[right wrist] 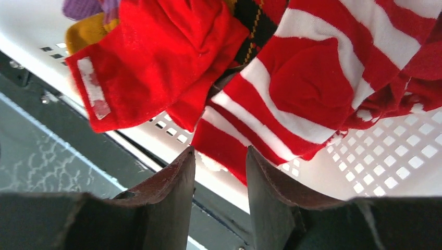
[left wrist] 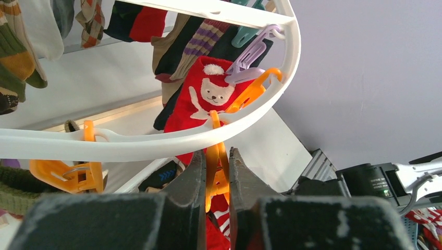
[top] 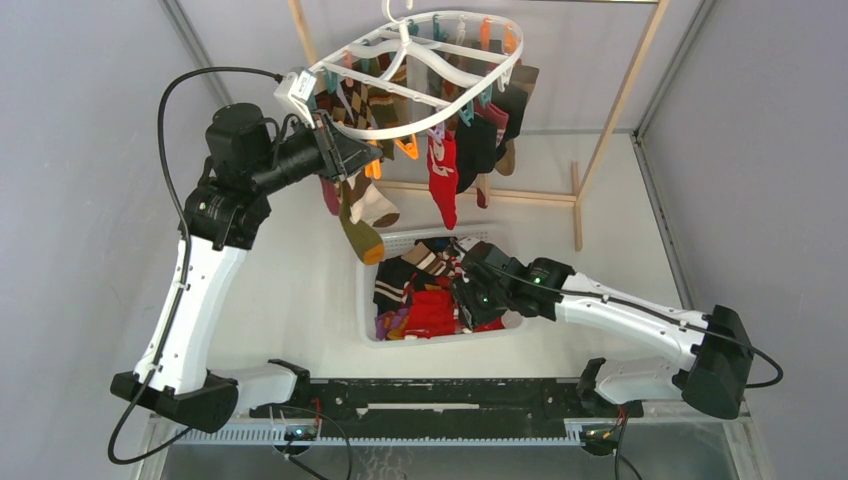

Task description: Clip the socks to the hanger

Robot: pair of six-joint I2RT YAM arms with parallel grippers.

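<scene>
A white clip hanger [top: 420,130] carries many socks. My left gripper is shut on an orange clip [left wrist: 212,156] on the hanger's curved rail. A red sock with a bear [left wrist: 182,107] hangs from the rail behind it. Below, a white basket [top: 365,320] holds loose socks. My right gripper stands open over a red-and-white striped sock [right wrist: 229,135] at the basket's edge, pointing down, beside a plain red sock [right wrist: 120,88].
A wooden stand [top: 625,85] frames the hanger at the back. Grey walls close both sides. The floor is clear left and right of the basket.
</scene>
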